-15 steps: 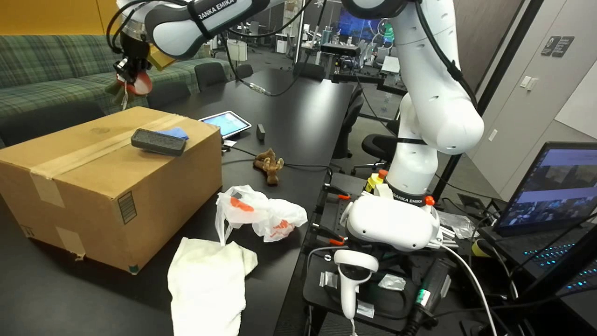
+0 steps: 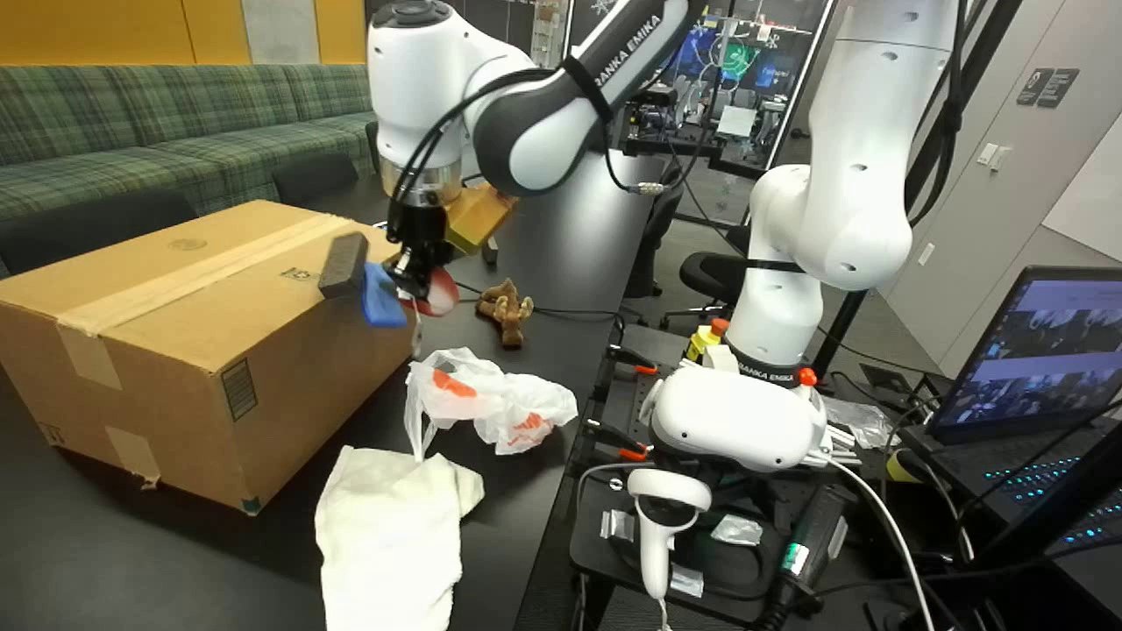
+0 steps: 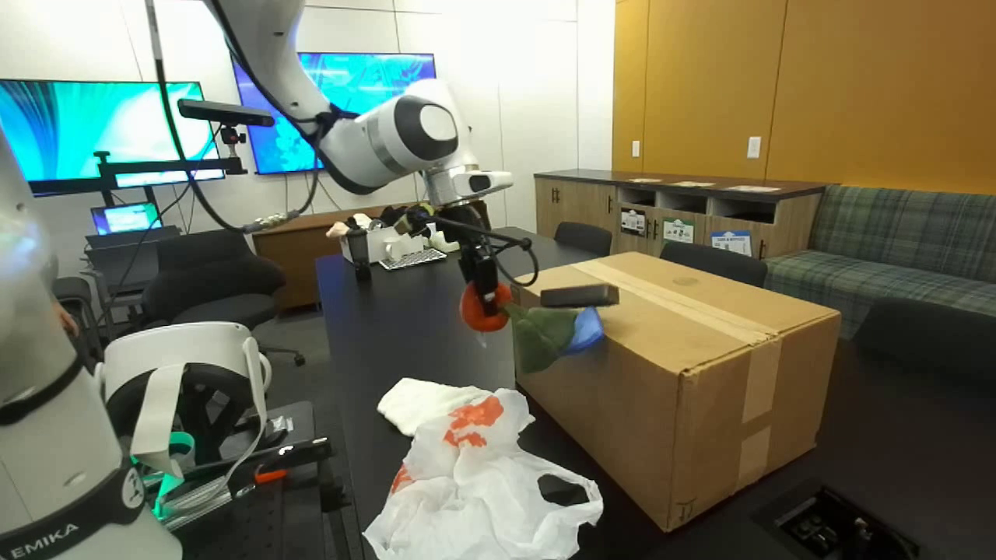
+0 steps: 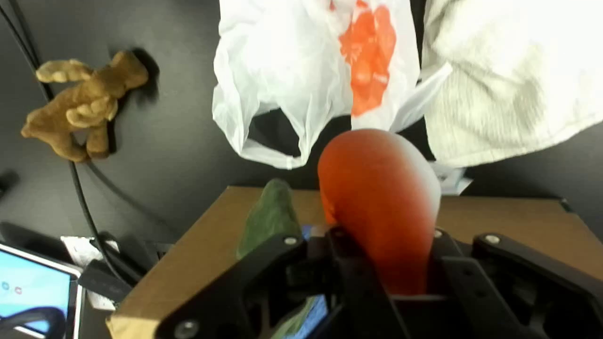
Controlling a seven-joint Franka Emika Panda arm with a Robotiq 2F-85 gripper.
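A soft red-and-white object (image 4: 376, 192) sits between the fingers of my gripper, which is shut on it. A green floppy piece (image 3: 541, 337) hangs beside it; whether the two are one thing I cannot tell. In exterior view 1 my gripper (image 2: 422, 272) is by the right-hand edge of the cardboard box (image 2: 305, 394). Close to it, a blue cloth (image 2: 380, 299) and a dark eraser-like block (image 2: 343, 265) show at that edge, the block tilted. Contact between these and the held object is unclear.
In front of the box lie a white plastic bag (image 2: 489, 394) and a cream towel (image 2: 391, 536). A brown plush moose (image 2: 507, 312) rests on the table by a black cable. A tablet (image 4: 34, 288) lies beside the box. The far table has free room.
My gripper has come down and to the right from above the box's far side, still with the red object. The block and blue cloth have shifted from the box's top toward its right edge.
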